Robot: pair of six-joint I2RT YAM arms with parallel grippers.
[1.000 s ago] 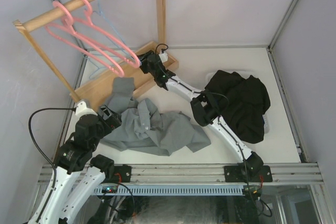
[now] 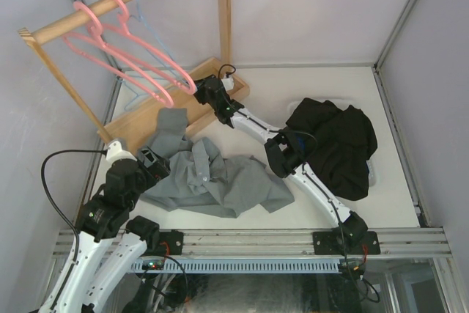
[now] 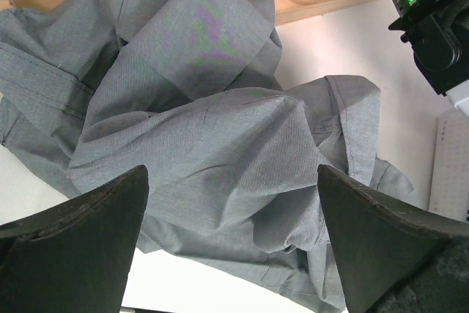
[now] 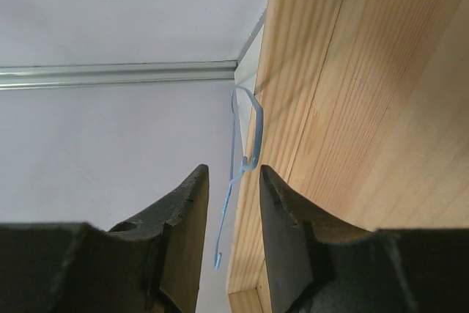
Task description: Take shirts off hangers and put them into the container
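A grey shirt (image 2: 201, 177) lies crumpled on the table, off any hanger, its upper end over the edge of the wooden stand. In the left wrist view the shirt (image 3: 212, 137) spreads below my left gripper, whose fingers are wide apart and empty. A light blue hanger (image 2: 146, 23) hangs from the wooden rail, partly behind pink hangers. My right gripper (image 2: 199, 89) is at the stand, close to the hangers' lower ends. In the right wrist view a bare blue hanger (image 4: 258, 133) shows in the gap between its parted fingertips; contact cannot be told.
Pink hangers (image 2: 139, 53) hang from the rail (image 2: 117, 1) above the wooden stand base (image 2: 135, 126). Dark clothing (image 2: 333, 144) lies heaped on a white container (image 2: 372, 170) at the right. Bare table shows between the right arm and the back wall.
Almost nothing differs in the top view; my right gripper's tip has shifted only very slightly. The shirt, hangers and left arm stay where they were.
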